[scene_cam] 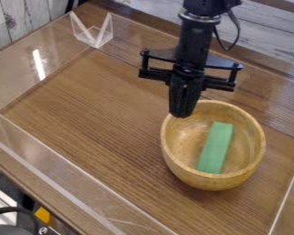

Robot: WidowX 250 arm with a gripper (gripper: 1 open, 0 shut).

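Note:
My black gripper (184,103) hangs above the rim at the back left of a yellow bowl (176,165), its tip pointing down. Whether it is open or shut does not show clearly, and I see nothing held. Inside the bowl, toward the right, lies a green rectangular block (216,147).
The wooden table (76,119) is clear to the left and front of the bowl. A clear plastic V-shaped piece (93,33) sits at the back left. Low walls edge the table at the back and left.

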